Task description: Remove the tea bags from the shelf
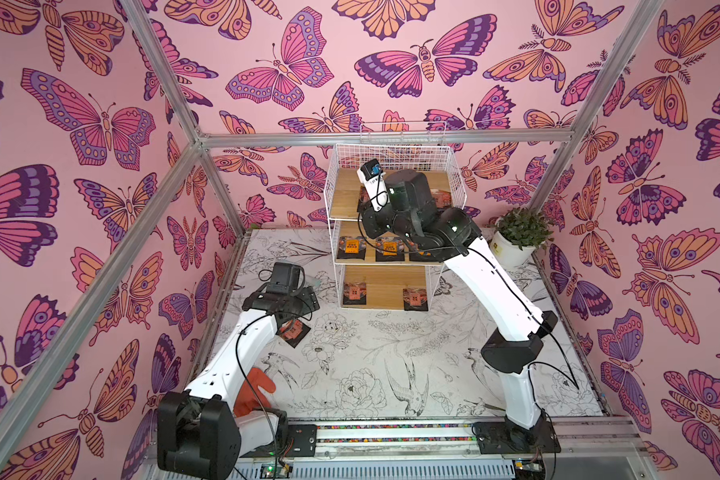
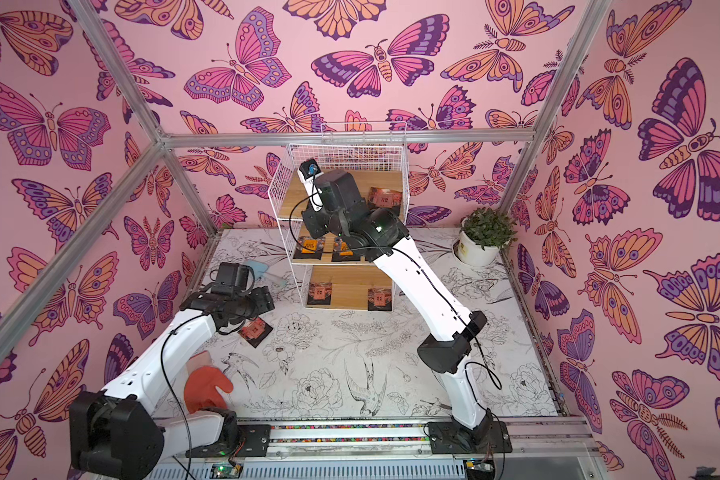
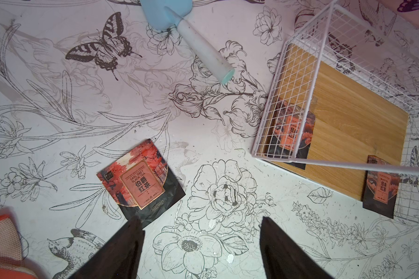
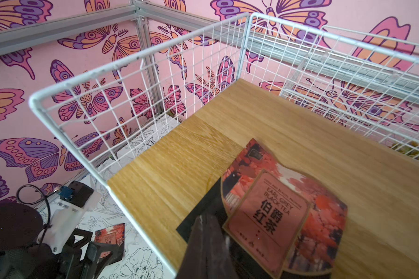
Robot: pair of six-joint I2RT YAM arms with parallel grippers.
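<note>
On the top board of the white wire shelf point(image 4: 139, 186), an Earl Grey tea bag point(image 4: 284, 218) lies flat. My right gripper is shut at this bag's near left edge, overlapping it in the right wrist view, with nothing visible between its fingers. Another tea bag point(image 2: 385, 198) lies at the right of the top board. Several tea bags point(image 1: 352, 248) are on the middle board; the bottom board holds one at the left point(image 3: 291, 132) and one at the right point(image 3: 380, 186). A loose tea bag point(image 3: 142, 183) lies on the table near my left gripper, open and empty.
Beyond the left gripper lies a light blue tool point(image 3: 204, 48) with a pale handle. A red-orange mitt point(image 2: 206, 389) rests near the left arm's base. A potted plant point(image 1: 520, 232) stands right of the shelf. The front middle of the table is clear.
</note>
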